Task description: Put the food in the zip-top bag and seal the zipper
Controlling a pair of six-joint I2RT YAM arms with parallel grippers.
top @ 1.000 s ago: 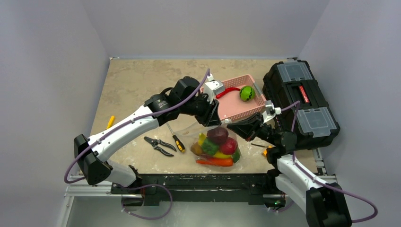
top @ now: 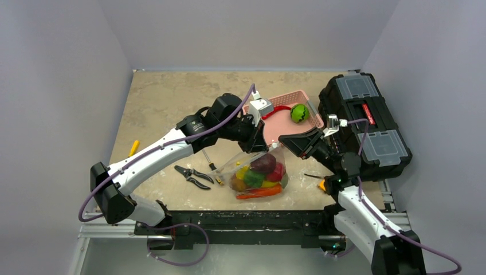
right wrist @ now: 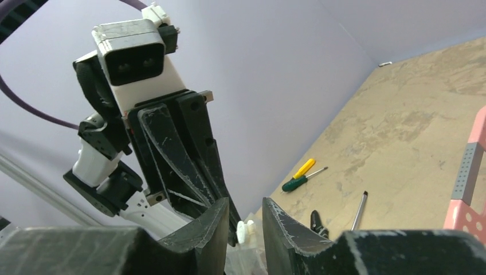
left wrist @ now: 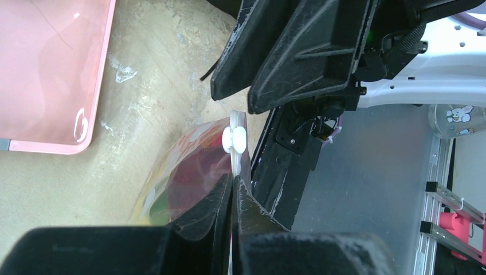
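Observation:
The clear zip top bag (top: 228, 173) holds several foods, among them a purple one (top: 263, 163), a green pepper (top: 253, 179) and a carrot (top: 261, 192). At its upper edge my left gripper is shut on the zipper strip. A white slider (left wrist: 234, 139) sits on that strip, just beyond the left fingertips, towards the right end. My right gripper stands part open with a gap between its fingers; it is close to the slider but clear of it in the left wrist view.
Behind the bag, a pink basket (top: 318, 125) holds a small watermelon (top: 299, 113) and a red chili (top: 279, 109). Pruning shears (top: 193, 176) and a screwdriver (top: 216, 175) lie left of the bag. A black toolbox (top: 367, 123) occupies the right side. The back left is clear.
My right gripper has opened and shifted upward in the top view, leaving the bag's corner. The bag's right side has narrowed slightly. My left arm is nearly still.

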